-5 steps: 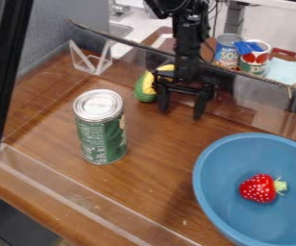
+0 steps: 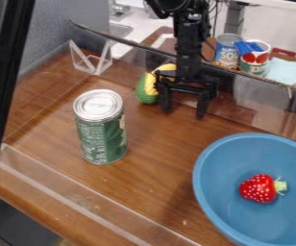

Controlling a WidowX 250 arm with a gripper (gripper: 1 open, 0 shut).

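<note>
My black gripper is open, low over the back of the wooden table, just right of a green and yellow object that it partly hides. A green can with a silver lid stands upright at the left middle. At the right front a blue bowl holds a toy strawberry.
Behind a clear low barrier stand several cans, including a blue one and a red one, beside a pale blue cloth. A clear plastic bracket is at the back left. The table's centre is clear.
</note>
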